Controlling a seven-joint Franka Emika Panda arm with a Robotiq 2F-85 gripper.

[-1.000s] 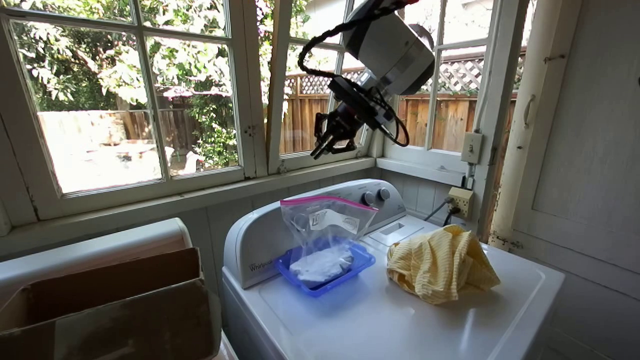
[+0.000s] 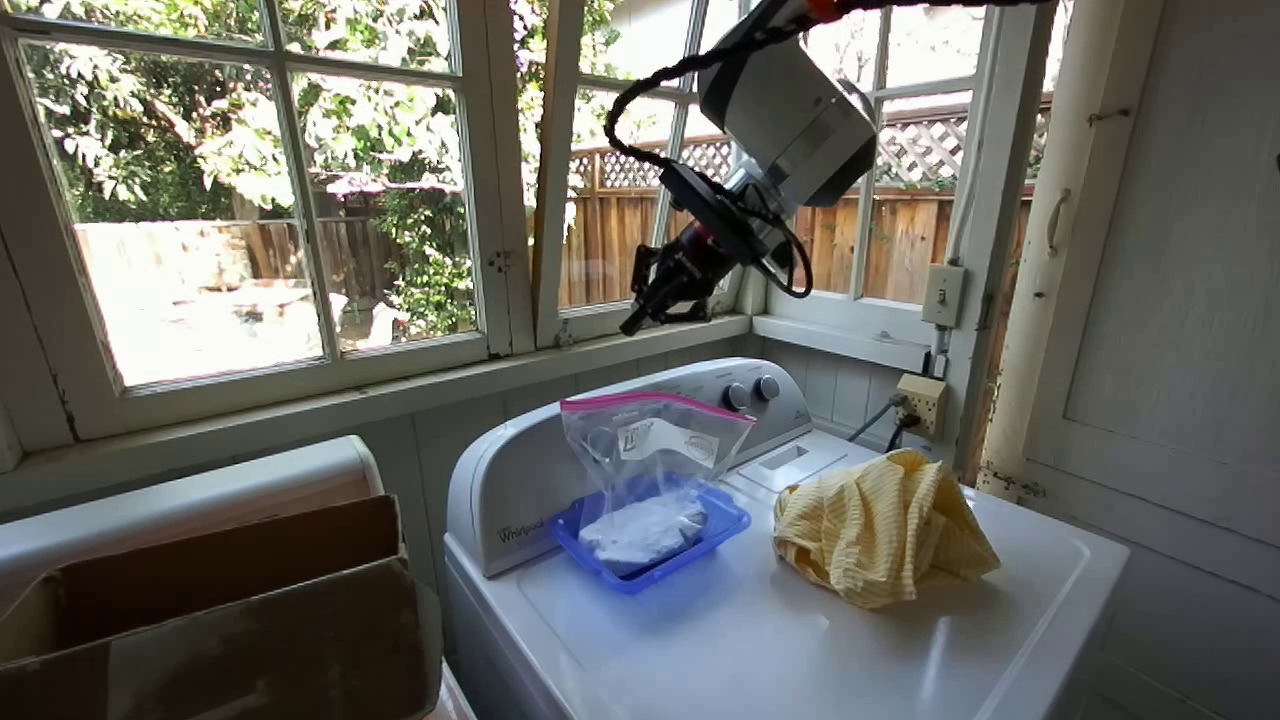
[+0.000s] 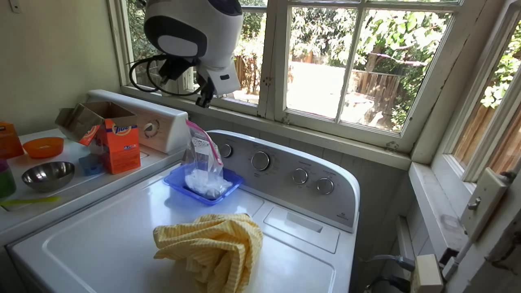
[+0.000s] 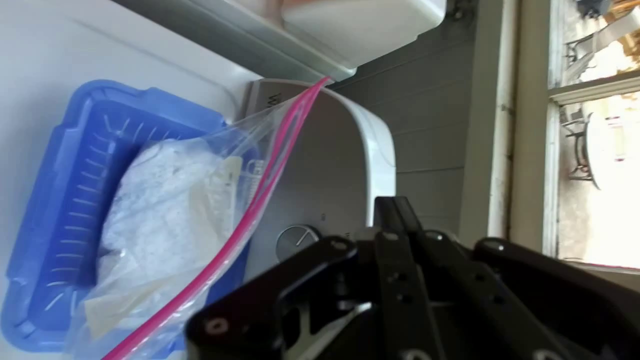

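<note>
My gripper (image 2: 630, 328) hangs in the air above the dryer's control panel, near the window. In the wrist view its black fingers (image 4: 393, 234) are together, shut, with nothing showing between them. Below stands a clear zip bag (image 2: 654, 438) with a pink seal, upright and holding a white powdery mass (image 2: 644, 532). The bag sits in a shallow blue tray (image 2: 624, 583) on the dryer top, beside the panel. From the wrist, the pink seal (image 4: 252, 213) runs slantwise left of the fingers, apart from them. A yellow striped cloth (image 2: 882, 528) lies crumpled on the dryer, away from the tray.
The neighbouring machine carries an open orange Tide box (image 3: 123, 146), a metal bowl (image 3: 48, 176) and an orange bowl (image 3: 44, 147). Behind the dryer panel (image 3: 293, 171) are the windowsill and glass. The dryer's front surface (image 2: 720, 654) is clear.
My gripper has dipped slightly and its wrist has turned a little. The bag, tray and cloth have stayed in place.
</note>
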